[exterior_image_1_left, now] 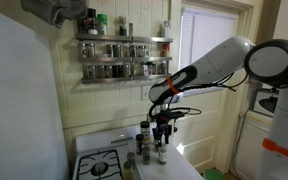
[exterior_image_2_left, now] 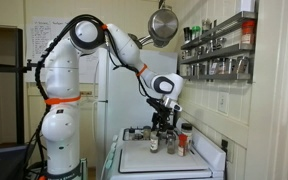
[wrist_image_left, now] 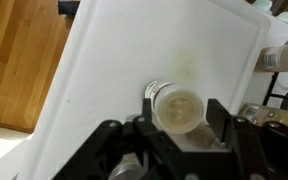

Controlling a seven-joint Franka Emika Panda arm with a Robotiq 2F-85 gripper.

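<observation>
A small jar with a pale round lid (wrist_image_left: 179, 108) fills the space between my fingertips in the wrist view, one finger on either side of it. My gripper (exterior_image_1_left: 164, 142) points straight down and is shut on this jar near its top. Below the fingers, the light-coloured body of the jar (exterior_image_1_left: 163, 154) shows upright over the white counter. From the other side, the same jar (exterior_image_2_left: 154, 144) appears under the gripper (exterior_image_2_left: 162, 131). Whether its base touches the counter cannot be made out.
Several other jars and bottles (exterior_image_1_left: 146, 155) stand close to the left of the held jar. A taller black-topped jar (exterior_image_2_left: 185, 136) is near the wall. The stove (exterior_image_1_left: 99, 166) lies further left, and spice shelves (exterior_image_1_left: 124, 80) hang above. Bare white counter (wrist_image_left: 104, 85) is open beside the jar.
</observation>
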